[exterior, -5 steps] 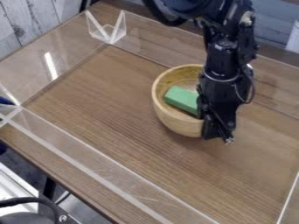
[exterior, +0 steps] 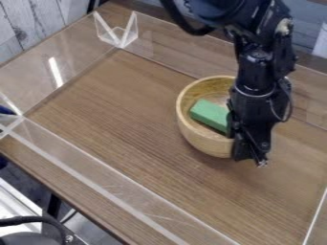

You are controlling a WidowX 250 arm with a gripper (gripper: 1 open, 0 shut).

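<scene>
A tan round bowl (exterior: 200, 134) holds a green block (exterior: 208, 114) on the right half of the wooden table. My black gripper (exterior: 250, 151) reaches down over the bowl's right side and is shut on its wall, with the fingertips low at the front right. The arm covers the right part of the bowl.
A clear plastic V-shaped piece (exterior: 117, 30) is at the back left. The left and front of the table are bare, with clear edging strips along the borders. A black cable lies at the lower left corner.
The gripper and bowl have shifted slightly to the right, and the arm stands a little differently over the bowl. The green block remains inside.
</scene>
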